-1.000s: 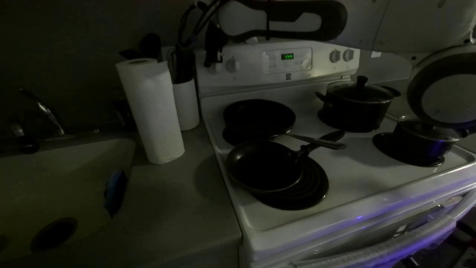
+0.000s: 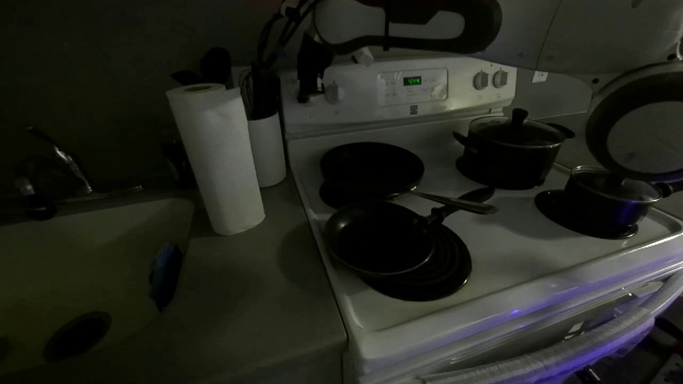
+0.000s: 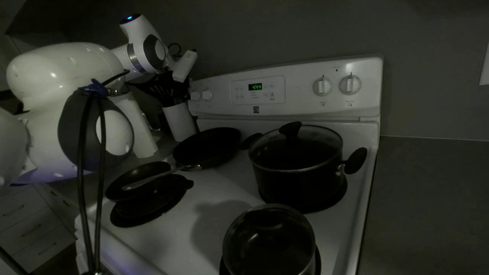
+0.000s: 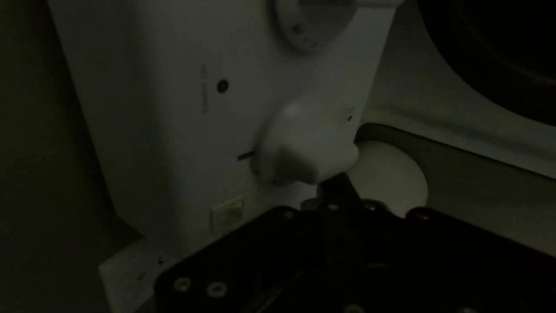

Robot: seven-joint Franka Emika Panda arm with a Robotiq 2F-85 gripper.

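Observation:
My gripper is shut, with nothing showing between its fingers. Its dark tips lie right beside the white stove knob (image 4: 307, 143) at the end of the control panel (image 4: 182, 94); whether they touch it I cannot tell. A second knob (image 4: 315, 23) appears at the top of the wrist view. From exterior view 1, the gripper (image 2: 311, 95) hangs in front of the panel's left end, largely covering the leftmost knob, while the neighbouring knob (image 2: 333, 93) is plain to see. Exterior view 2 shows both left knobs, but the gripper's fingers are lost in the dark there.
Two dark pans, a rear pan (image 2: 371, 167) and a front pan (image 2: 379, 237), sit on the left burners. A lidded pot (image 2: 514, 150) and a saucepan (image 2: 608, 197) stand at right. Left of the stove are a utensil holder (image 2: 266, 150) and paper towels (image 2: 221, 160).
In exterior view 1 my gripper has dropped slightly and now covers more of the leftmost knob. The pans and pots have stayed put.

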